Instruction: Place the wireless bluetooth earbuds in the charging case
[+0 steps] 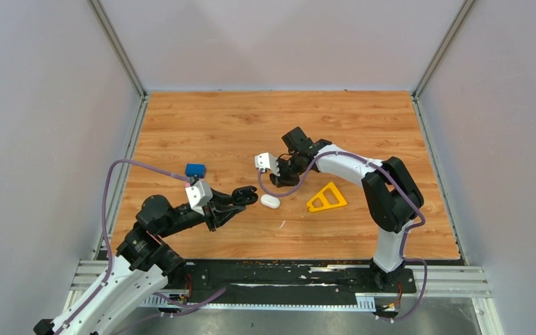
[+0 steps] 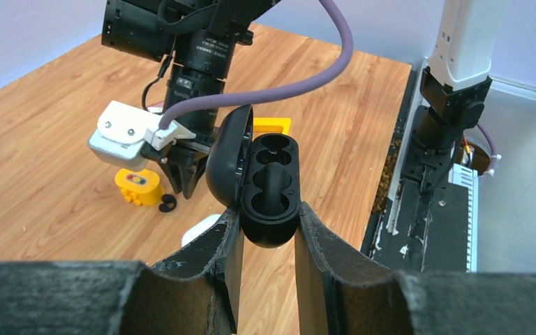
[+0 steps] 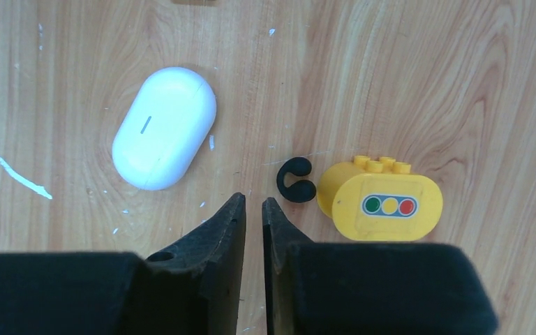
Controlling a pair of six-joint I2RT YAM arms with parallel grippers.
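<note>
A black charging case [image 2: 271, 227] is held by my left gripper, its lid tipped up and its dark wells facing the left wrist camera. Whether the curved piece inside is an earbud is hard to tell. On the wood lies a black C-shaped earbud [image 3: 297, 180], touching or nearly touching a yellow toy block [image 3: 387, 202]. My right gripper hangs over the table, its fingers parted by a narrow gap with nothing in it; in its wrist view the earbud appears just beyond the right fingertip. From above, the right hand covers the earbud and the yellow block.
A white oval case [image 3: 165, 129] lies near the earbud, close to the black case in the top view. A yellow triangle [image 1: 326, 198] sits to the right, a blue block [image 1: 195, 170] at the left. The table's far part is clear.
</note>
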